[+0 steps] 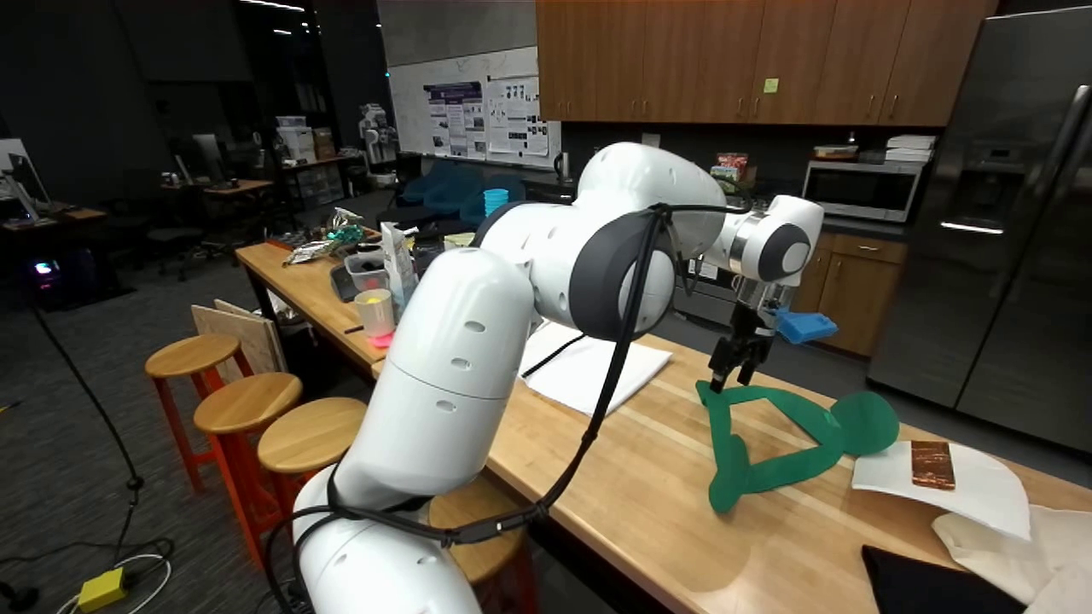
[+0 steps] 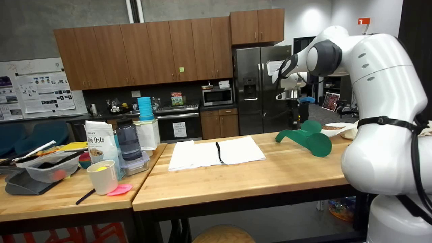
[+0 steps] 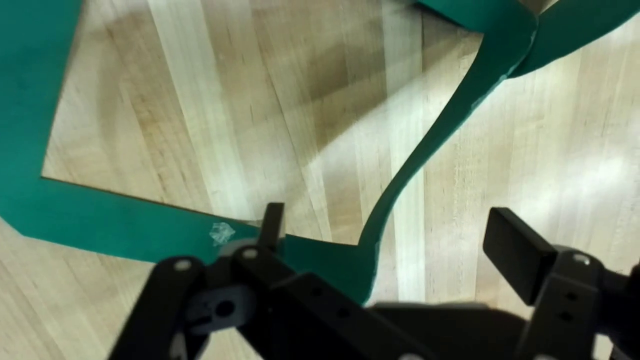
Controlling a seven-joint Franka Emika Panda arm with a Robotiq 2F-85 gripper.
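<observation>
A green flat band, joined into a rough triangle with rounded lobes, lies on the wooden table. One of its sides rises and curls in the wrist view. My gripper is over the band's far left corner, pointing down. In the wrist view my open gripper has its left finger overlapping the green strip, while the right finger appears over bare wood. Nothing is held between them. Whether the fingers touch the strip I cannot tell.
White cloth with a black strap lies left of the band. A curved white piece bearing a copper patch sits to its right, near black fabric. The table's front middle is bare.
</observation>
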